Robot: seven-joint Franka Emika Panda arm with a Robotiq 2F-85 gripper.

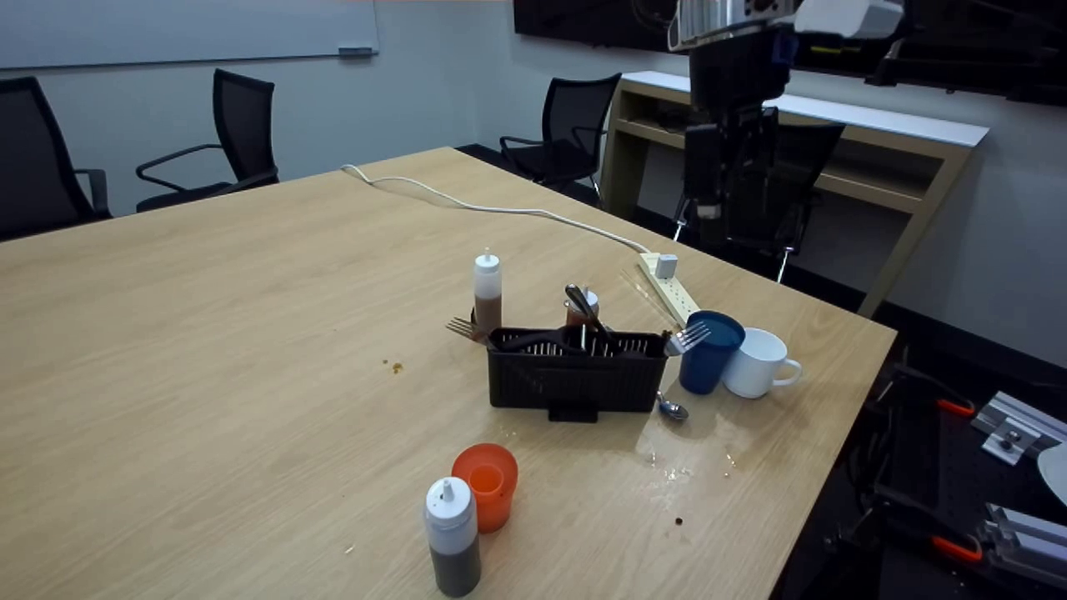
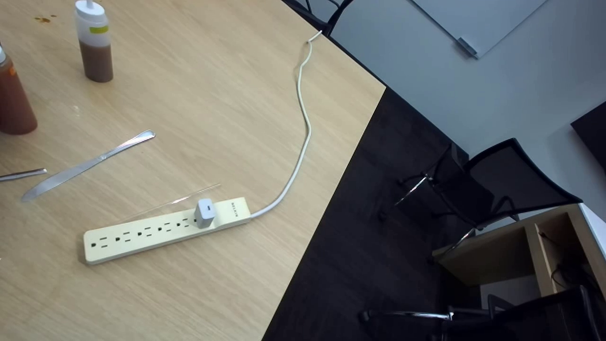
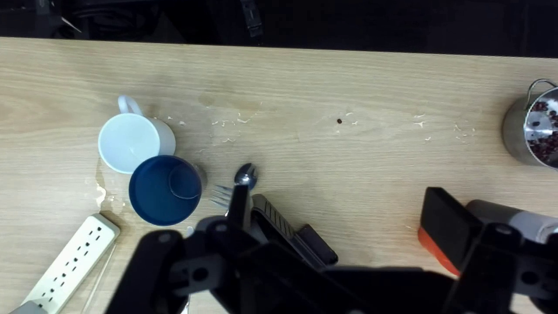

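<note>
High above the table, my gripper stands open, its two black fingers wide apart with nothing held between them. In the wrist view a blue cup (image 3: 165,191) and a white mug (image 3: 130,142) touch or nearly touch each other, left of my fingers. A black cutlery basket (image 1: 575,380) holds forks and dark-handled utensils; from above, my gripper hides most of it. Beside the basket lies a spoon (image 1: 672,408). An orange cup (image 1: 487,487) stands behind a squeeze bottle (image 1: 453,540). At the wrist view's right edge sits a metal cup (image 3: 518,131) with dark beans inside.
A power strip (image 2: 164,227) with a plugged-in adapter (image 2: 205,213) trails a white cord over the table. A knife (image 2: 91,163) and more squeeze bottles (image 2: 94,45) lie or stand nearby. Small spills dot the table. Its far left side is clear.
</note>
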